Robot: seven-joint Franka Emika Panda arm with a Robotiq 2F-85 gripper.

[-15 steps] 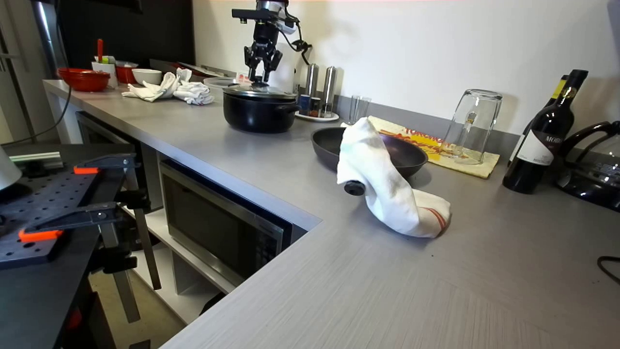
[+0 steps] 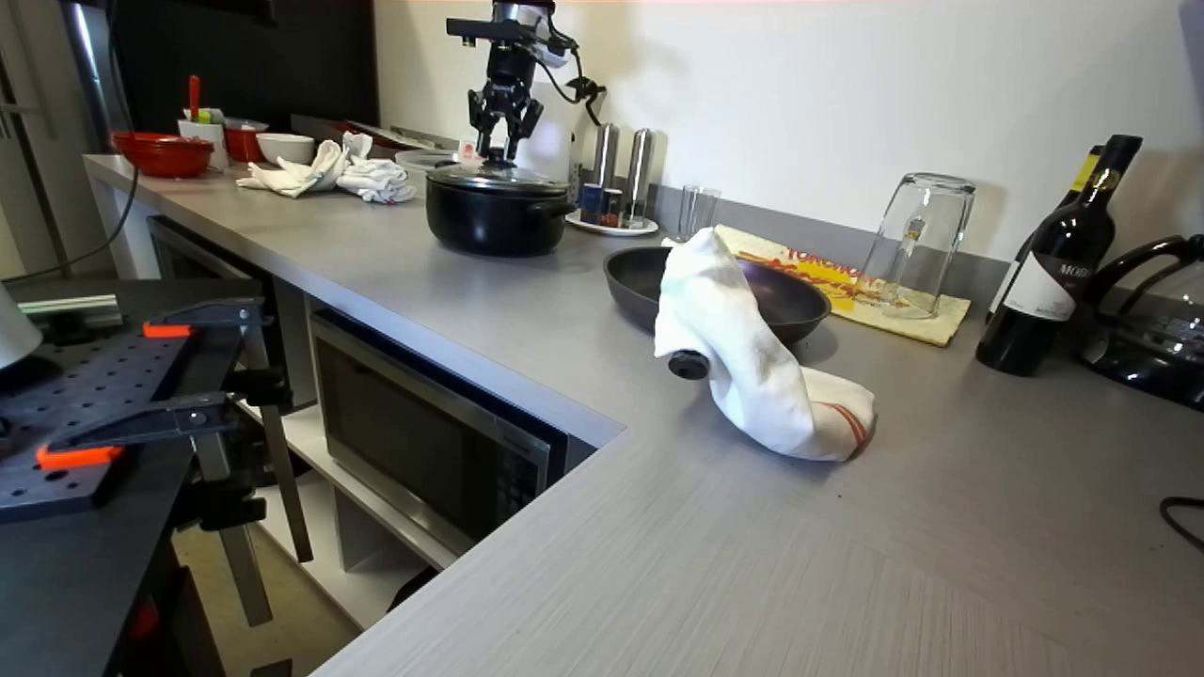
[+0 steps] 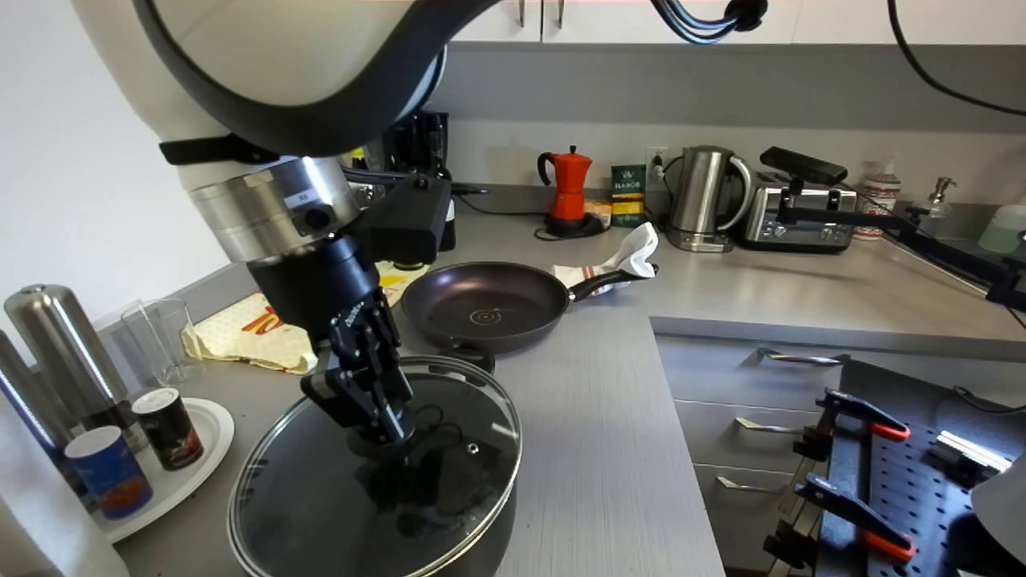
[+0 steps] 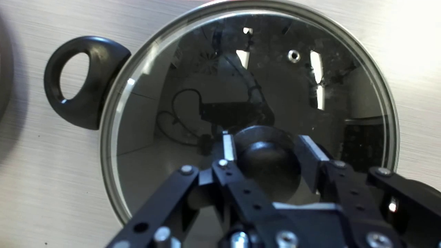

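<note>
A black pot point(image 2: 497, 218) stands on the counter, its glass lid point(image 3: 452, 481) seated on the rim as far as I can see. In the wrist view my gripper has one finger on each side of the lid's round black knob point(image 4: 268, 171) and is shut on it. From above, the pot's loop handle point(image 4: 89, 82) sticks out at the left, clear of my fingers. The arm comes down over the pot, and the gripper points at the lid's middle.
A frying pan point(image 3: 486, 303) sits close by the pot, a white towel point(image 2: 722, 338) draped over its handle. Shakers stand on a white plate point(image 3: 207, 423) along the wall. Bare counter point(image 3: 616, 433) lies on the pot's open side.
The pot with its lid has slid slightly left in exterior view 1, my gripper moving along with it. The pan and towel have stayed put.
</note>
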